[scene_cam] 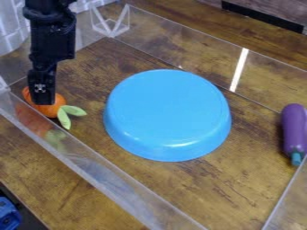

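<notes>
My black gripper (42, 88) hangs at the left, its fingertips over the toy carrot (54, 109), covering part of it. The carrot is orange with pale green leaves and lies by the clear left wall. Whether the fingers are open or shut on it is not clear.
A large upturned blue bowl or dome (167, 108) fills the middle. A purple toy eggplant (295, 130) lies at the right. Clear walls border the wooden floor (168, 184), which has free room behind and right of the blue piece. A small blue object sits at the lower left, outside the wall.
</notes>
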